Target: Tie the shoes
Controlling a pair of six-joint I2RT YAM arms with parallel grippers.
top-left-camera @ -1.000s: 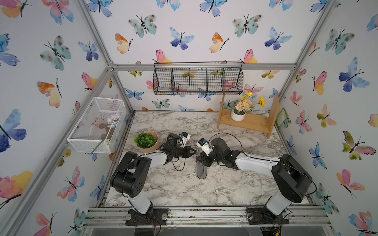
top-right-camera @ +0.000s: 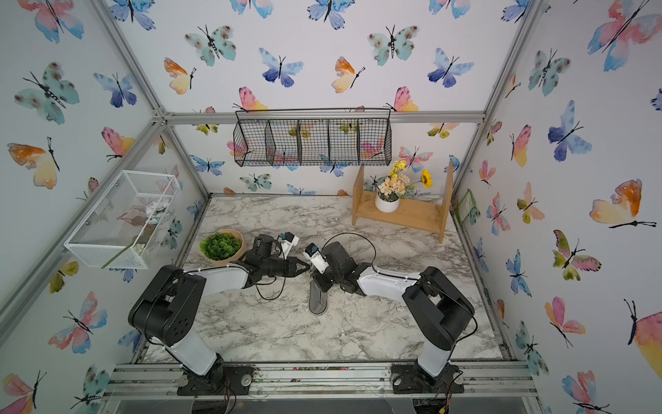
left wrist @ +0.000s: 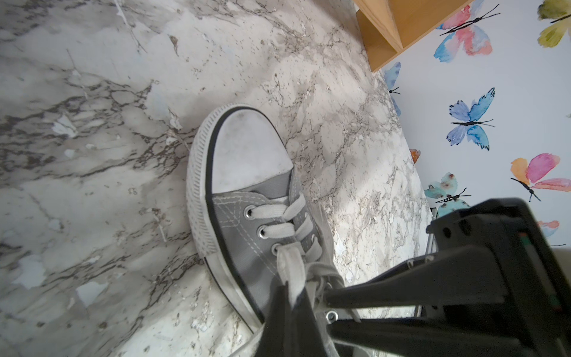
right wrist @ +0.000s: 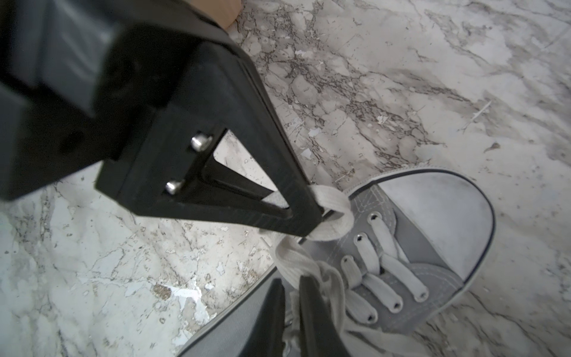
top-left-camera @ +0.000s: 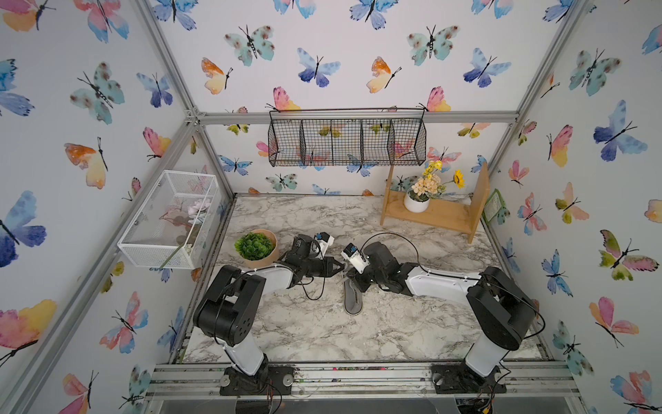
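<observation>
A grey canvas shoe (left wrist: pixel 244 238) with a white toe cap lies on the marble table, its toe pointing away from the arm bases. In the left wrist view, a white lace (left wrist: pixel 290 267) runs into the tips of my left gripper, which is shut on it. In the right wrist view, a lace loop (right wrist: pixel 336 217) sticks out at the left gripper's tip, above the shoe's side. My right gripper is partly open low over the laced opening, with its fingers (right wrist: pixel 315 321) a little apart. White lace shows behind and between them.
A potted green plant (top-left-camera: pixel 255 247) stands close behind the left arm. At the back right is a wooden shelf (top-left-camera: pixel 434 214) with a flower pot (top-left-camera: pixel 416 201). A wire basket (top-left-camera: pixel 347 143) hangs on the back wall. The table front is clear.
The right arm has shifted slightly left and its wrist has turned a little over the shoe. The left arm and the shoe stay where they were.
</observation>
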